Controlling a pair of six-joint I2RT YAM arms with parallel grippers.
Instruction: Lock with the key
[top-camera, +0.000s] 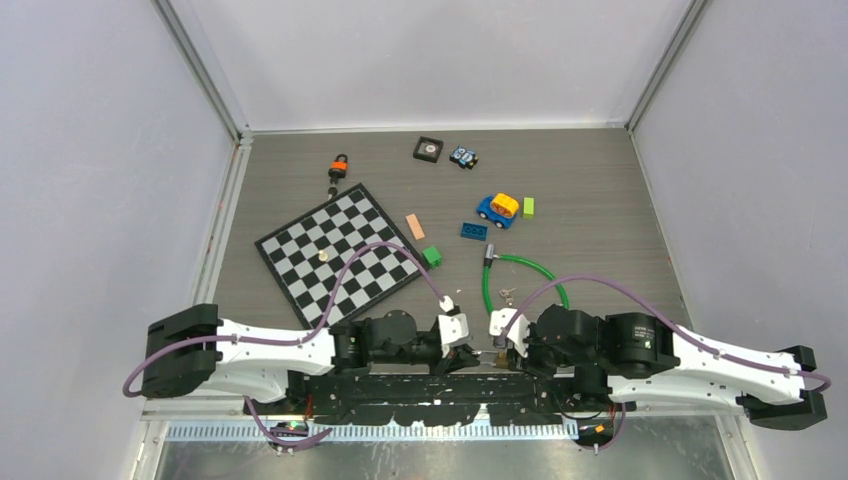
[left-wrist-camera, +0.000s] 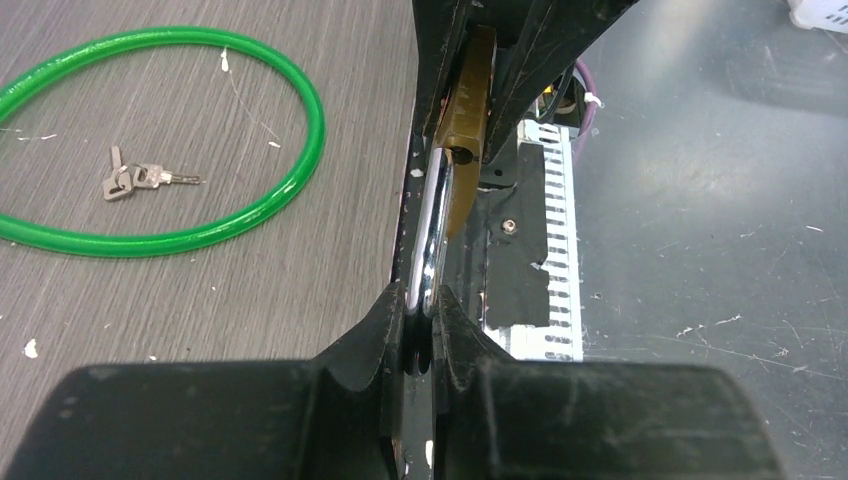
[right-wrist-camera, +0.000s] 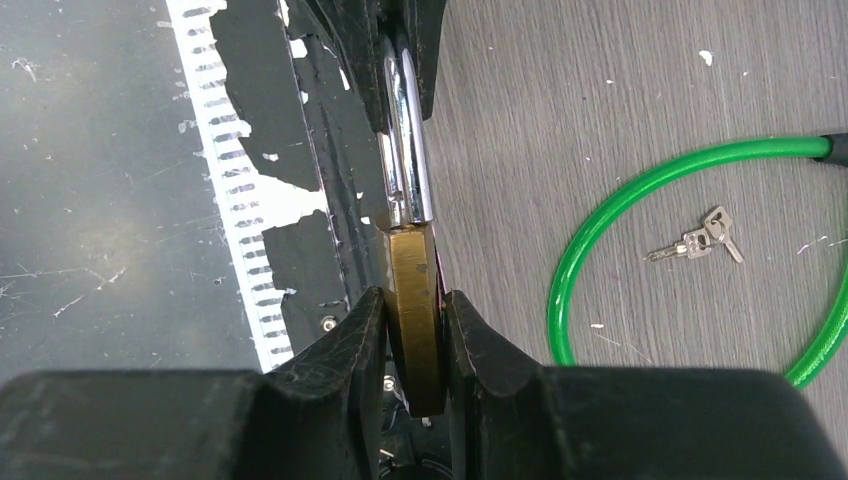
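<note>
A brass padlock body (right-wrist-camera: 413, 320) is in my right gripper, which is shut on it. My left gripper is shut on the shiny metal shackle (left-wrist-camera: 433, 220), whose end meets the brass body in both wrist views; whether it sits inside the hole I cannot tell. In the top view the two grippers face each other low at the front edge of the table. A pair of small keys (right-wrist-camera: 700, 240) lies on the table inside the loop of the green cable lock (right-wrist-camera: 640, 185), beyond the grippers.
A checkerboard (top-camera: 340, 255) lies left, with an orange-black lock (top-camera: 337, 170) behind it. Blocks, a blue-yellow toy car (top-camera: 497, 210), a small car and a black square item are toward the back. The right rear of the wooden table is mostly clear.
</note>
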